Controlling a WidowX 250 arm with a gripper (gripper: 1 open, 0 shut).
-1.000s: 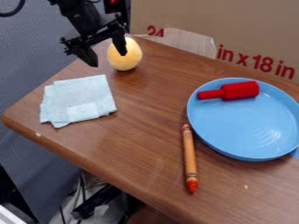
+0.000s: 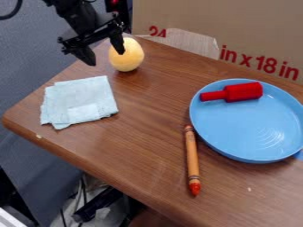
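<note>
The black gripper (image 2: 103,50) hangs at the upper left over the back of the wooden table, its fingers apart and open. A pale yellow ball (image 2: 126,57) sits just beside and behind its right finger. A folded light blue cloth (image 2: 78,102) lies on the left of the table. A blue plate (image 2: 249,133) on the right holds a red cylindrical object with a handle (image 2: 242,91). An orange crayon (image 2: 192,162) lies left of the plate.
A cardboard box (image 2: 231,31) stands along the back. The table's middle (image 2: 148,133) is clear. The table's left edge drops to a grey-blue surface.
</note>
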